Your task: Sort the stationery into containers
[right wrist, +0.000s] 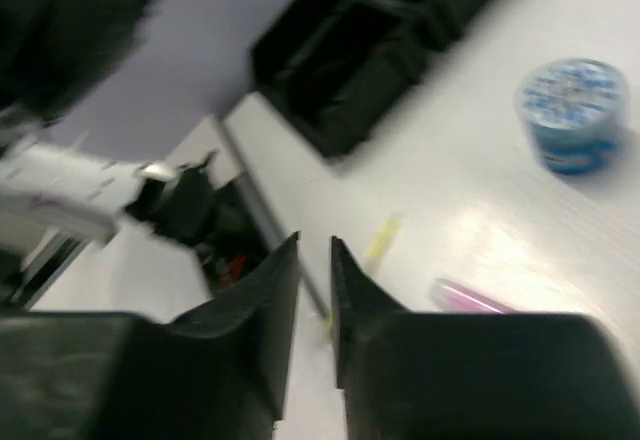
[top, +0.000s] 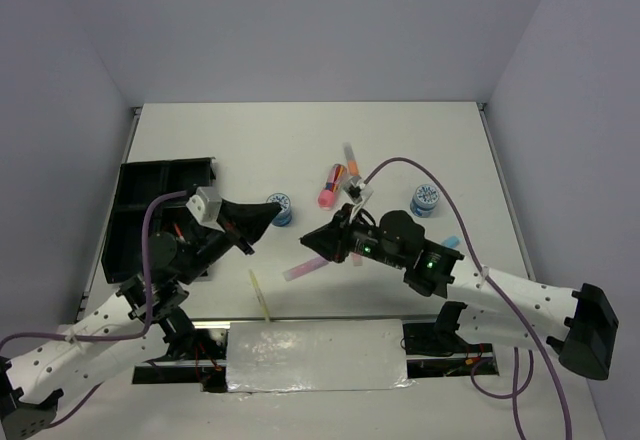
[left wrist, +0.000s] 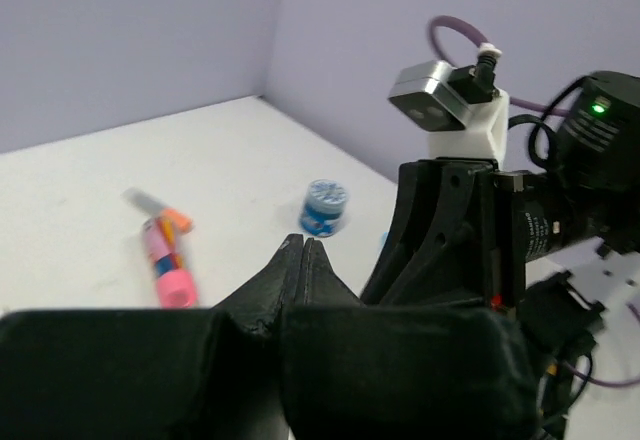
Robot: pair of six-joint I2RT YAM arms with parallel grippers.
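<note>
My left gripper [top: 279,207] is shut, and its fingertips [left wrist: 292,260] meet with nothing between them. My right gripper [top: 304,239] is slightly open, with a narrow gap between its tips in the right wrist view. A thin yellow stick [top: 259,294] is at the front edge of the table, apart from both grippers in the top view; whether it rests flat cannot be told. In the right wrist view the yellow stick [right wrist: 383,238] appears beyond the fingers. A pink stick [top: 302,269] lies under the right gripper. The black divided box [top: 163,203] stands at the left, partly hidden by the left arm.
Blue jars stand near the left gripper [top: 279,218] and at the right [top: 425,200]. A striped pink marker [top: 331,187] and an orange-ended item [top: 350,156] lie mid-table. A blue piece [top: 451,242] is beside the right arm. The back of the table is clear.
</note>
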